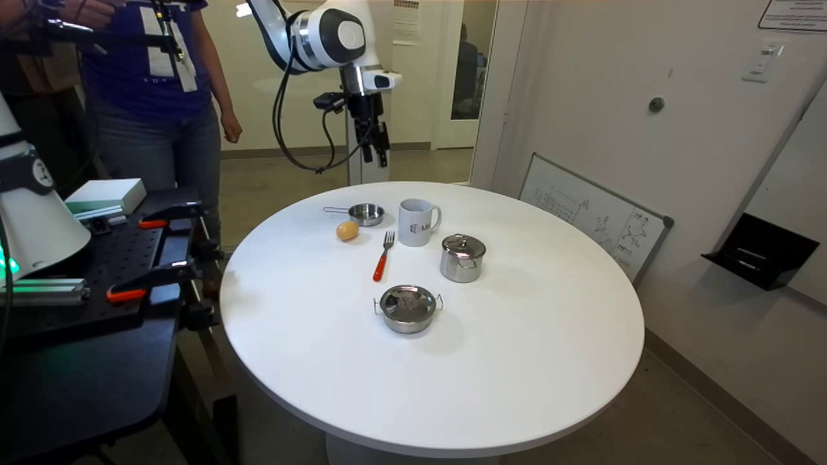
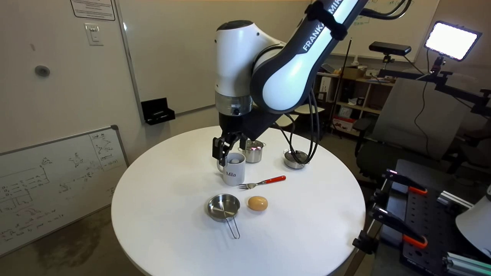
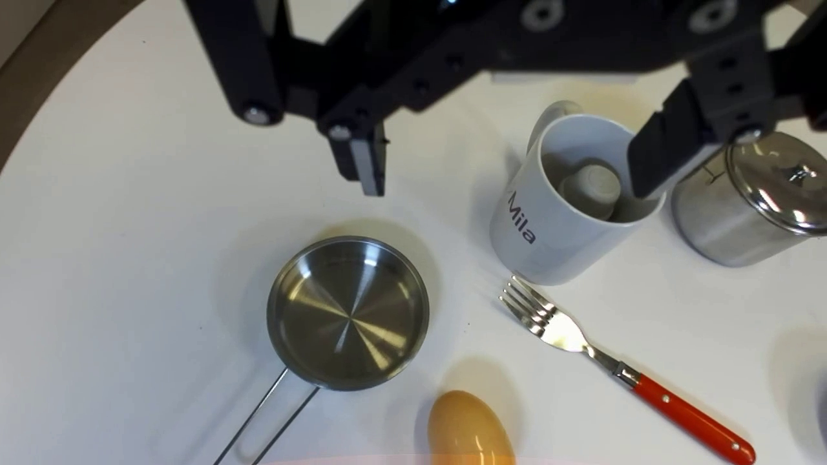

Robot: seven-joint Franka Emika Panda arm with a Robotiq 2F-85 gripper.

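My gripper stands open above the table, nothing between its fingers. In the wrist view its right finger (image 3: 670, 143) overlaps the rim of a white mug (image 3: 535, 221), which stands upright with a pale rounded object (image 3: 593, 188) inside. A small steel pan (image 3: 349, 314) with a wire handle rests to the left of the mug. Close by the pan lies a tan egg (image 2: 257, 203). The fork (image 3: 674, 411) has a red handle, and its tines point toward the mug. In exterior view 1 the gripper hangs well above the tabletop, at the far side.
Beside the mug stands a lidded steel pot (image 1: 462, 259). A shallower lidded pan (image 1: 408, 309) with side handles sits nearer the middle of the round white table (image 1: 512, 372). Much of the tabletop in front is bare. A person (image 1: 155, 101) stands behind the robot's bench.
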